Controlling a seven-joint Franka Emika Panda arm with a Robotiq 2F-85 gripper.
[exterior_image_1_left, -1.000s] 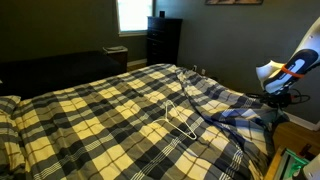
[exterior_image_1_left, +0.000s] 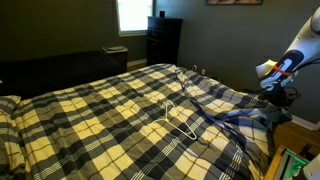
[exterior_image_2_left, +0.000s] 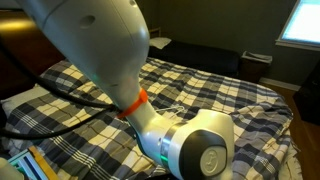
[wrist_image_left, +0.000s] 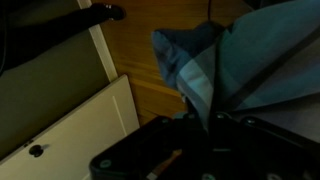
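Note:
A blue-teal cloth (wrist_image_left: 232, 62) reaches up to my gripper in the wrist view, its bunched edge running in between the dark fingers. The fingers are shut on that edge; the fingertips are dark and partly hidden. In the first exterior view, my gripper (exterior_image_1_left: 285, 98) is at the far right, by the edge of the plaid-covered bed (exterior_image_1_left: 110, 115). A white clothes hanger (exterior_image_1_left: 180, 128) lies flat near the middle of the plaid cover. The arm blocks much of the second exterior view, and the gripper does not show there.
Wooden floor (wrist_image_left: 150, 50) and a white drawer front (wrist_image_left: 75, 140) with a dark knob show below in the wrist view. A dark dresser (exterior_image_1_left: 163, 40) stands at the back. Most of the bed top is clear.
The arm at the right has shifted slightly, with its gripper a little higher and farther right than before. The hanger and most of the bed cover look unchanged.

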